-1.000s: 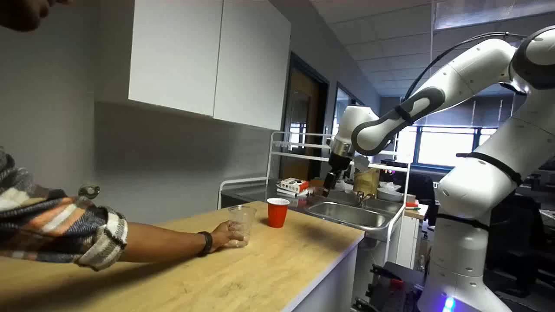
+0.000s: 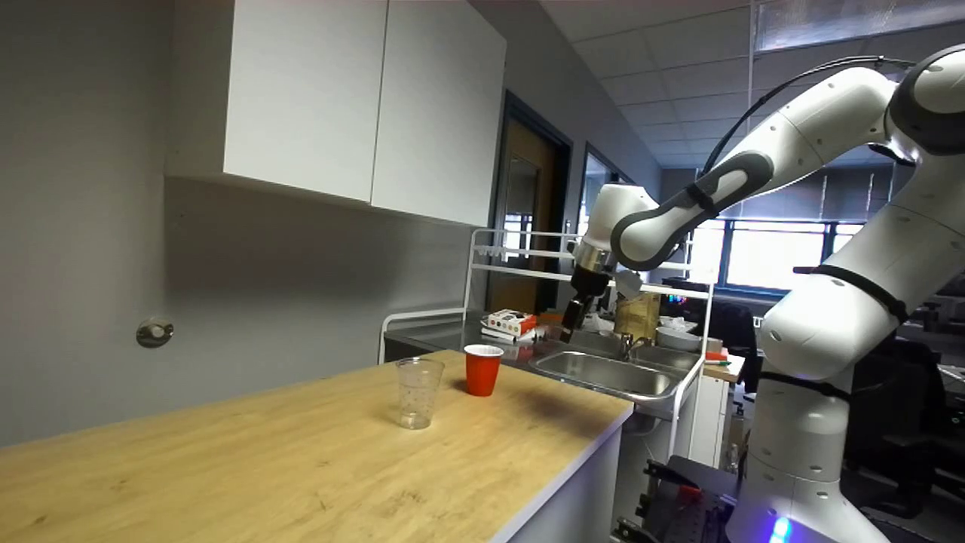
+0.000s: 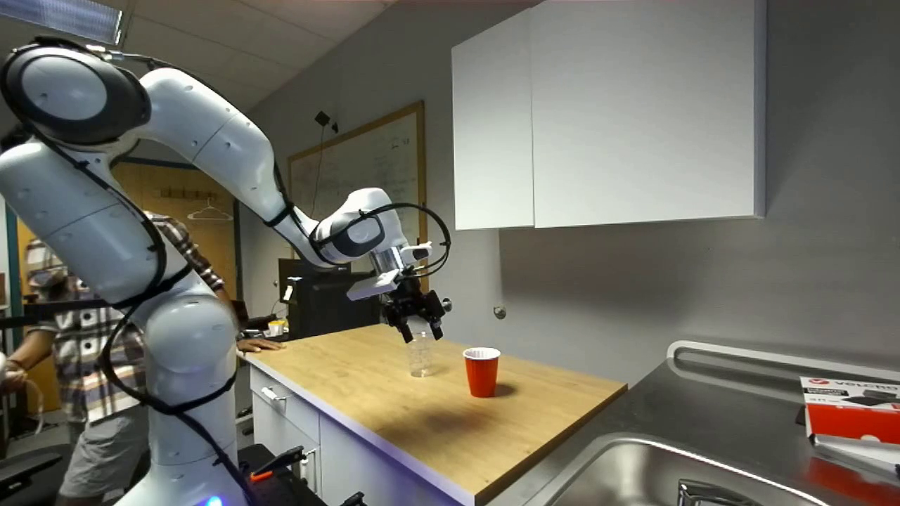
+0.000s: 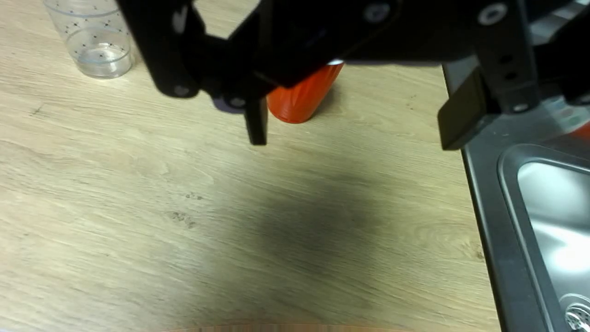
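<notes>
A red cup (image 2: 482, 372) with a white rim stands upright on the wooden counter. Beside it stands a clear plastic cup (image 2: 417, 398), also upright and apart from it. My gripper (image 3: 423, 334) is in the air above the counter, touching neither cup. In the wrist view its fingers (image 4: 465, 113) are spread wide, with the gap between them empty. There the gripper's body covers the upper part of the red cup (image 4: 298, 102), and the clear cup (image 4: 102, 44) shows at the upper left.
A metal sink (image 2: 604, 369) adjoins the counter's end, with a red-and-white box (image 2: 508, 321) behind it. White cabinets (image 2: 362, 99) hang over the counter. A person in a plaid shirt (image 3: 101, 337) stands behind the arm, a hand at the counter's edge. Much of the wooden counter (image 2: 253, 461) is bare.
One second ago a person's hand was around the clear cup; now the hand and arm are gone from exterior view 1. The clear cup stands free. My arm looks unmoved.
</notes>
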